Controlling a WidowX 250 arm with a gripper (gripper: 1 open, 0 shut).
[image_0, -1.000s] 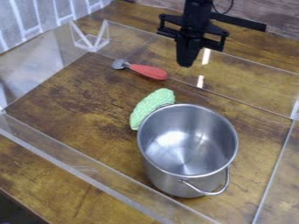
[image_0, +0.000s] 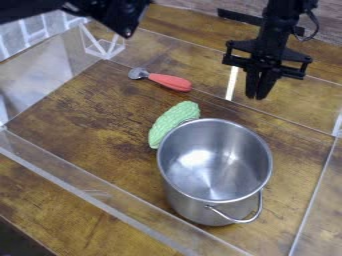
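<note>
My black gripper (image_0: 262, 82) hangs at the upper right of the camera view, above the wooden floor of a clear-walled tray, right of a red-handled tool (image_0: 168, 81) with a metal head. I cannot tell how far its fingers stand apart; nothing shows between them. A green corn cob (image_0: 173, 123) lies below the tool, just left of a large steel pot (image_0: 214, 172) with a wire handle, which appears empty.
Clear plastic walls (image_0: 67, 171) surround the work area. The left part of the wooden floor is free, as is the area right of the pot.
My gripper has moved right and down in the view, after shifting slightly from its position a second ago. The tool, corn and pot have not moved.
</note>
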